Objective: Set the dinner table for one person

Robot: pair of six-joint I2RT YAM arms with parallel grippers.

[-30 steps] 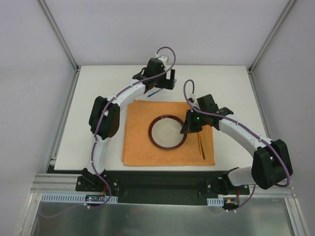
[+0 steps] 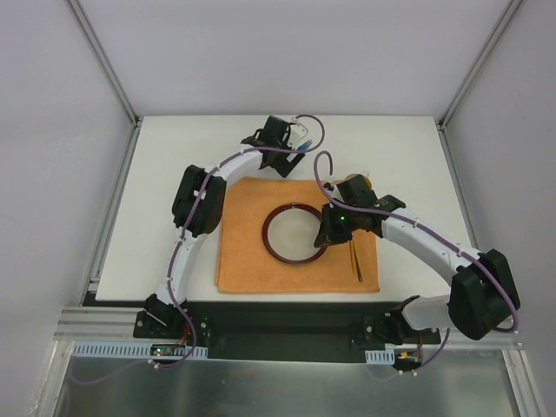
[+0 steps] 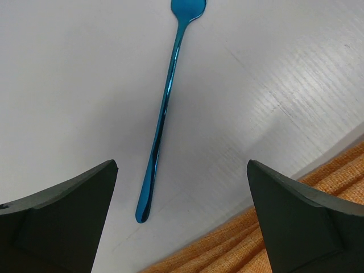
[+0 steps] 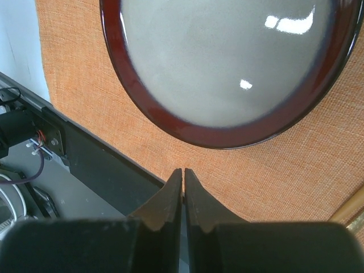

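Note:
A slim blue metal utensil (image 3: 165,102) lies on the white table, behind the placemat; its head runs off the top of the left wrist view, and in the top view my left arm partly covers it. My left gripper stands open above it, the handle showing between the two separated fingers. On the orange placemat (image 2: 243,269) rests a pale plate with a dark red rim (image 2: 292,233). A pair of thin golden sticks or handles (image 2: 356,262) lies to the plate's right. Over the mat by the plate's edge, my right gripper is shut with nothing visible between its fingers.
Something yellow (image 2: 368,180) is mostly hidden behind the right arm. The mat's back edge looks rumpled in the left wrist view. White table (image 2: 391,139) lies bare at the back right and along the left.
My left gripper has turned and come nearer the mat's back edge, around the blue utensil's handle end. The right arm has shifted slightly toward the front. Plate and sticks have stayed put.

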